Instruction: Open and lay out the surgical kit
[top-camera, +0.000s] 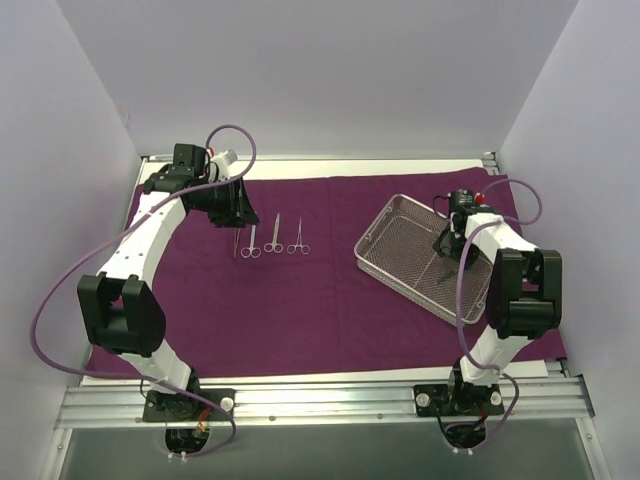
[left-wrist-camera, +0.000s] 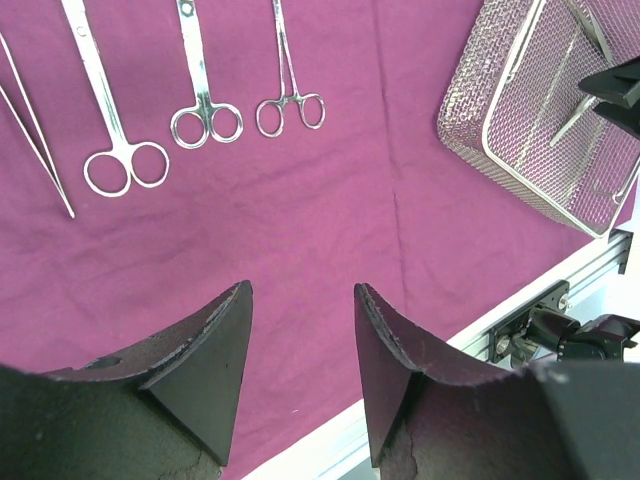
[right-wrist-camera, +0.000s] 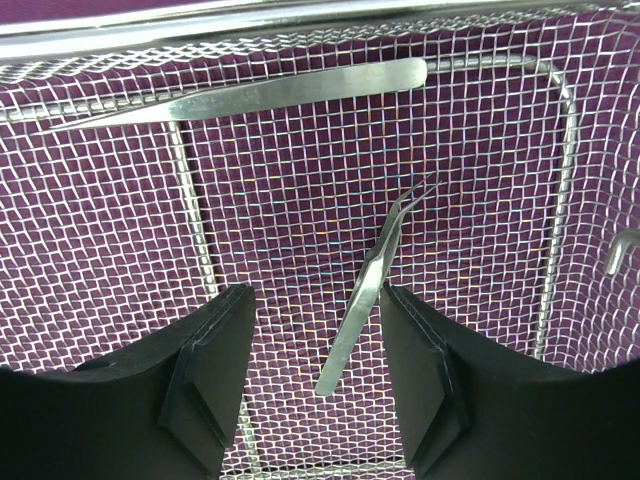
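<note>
In the basket lie a pair of curved-tip tweezers (right-wrist-camera: 358, 318), slanted across the mesh floor, and a straight pair of tweezers (right-wrist-camera: 290, 93) along one side wall. My right gripper is open above the basket; the curved tweezers show beneath, near its right finger, not gripped. Over the cloth my left gripper has its fingers apart with nothing between them. Laid out side by side on the cloth are thin tweezers (left-wrist-camera: 42, 150), a large pair of scissors (left-wrist-camera: 122, 150), a second ringed instrument (left-wrist-camera: 204, 110) and a slim clamp (left-wrist-camera: 288, 100).
The mesh basket (top-camera: 372, 267) stands at the right, its raised rim around my right gripper. Bare purple cloth (top-camera: 250, 320) fills the front left and middle. Grey walls close in the back and sides.
</note>
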